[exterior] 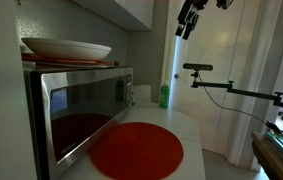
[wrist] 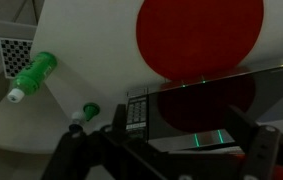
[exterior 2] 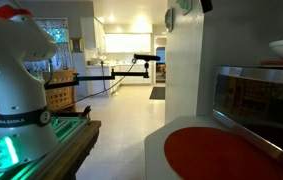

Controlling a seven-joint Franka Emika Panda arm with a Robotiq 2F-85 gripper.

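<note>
My gripper [exterior: 184,31] hangs high above the counter, pointing down. In the wrist view its dark fingers [wrist: 243,128] stand apart at the lower edge, open, with nothing seen held between them. Below lies a flat red round mat [exterior: 136,150] on the white counter. Along the wall stands a microwave [exterior: 86,105] with a dark glass door, which looks shut. A white bowl [exterior: 66,48] rests on top of it, over a red rim [exterior: 71,65]. At the counter's far end is a green bottle [exterior: 164,95].
From above, the green bottle [wrist: 34,73] and a smaller green-topped container [wrist: 85,114] show near the microwave's keypad end [wrist: 137,113]. An overhead cabinet [exterior: 111,8] juts out above the microwave. The counter around the mat is clear.
</note>
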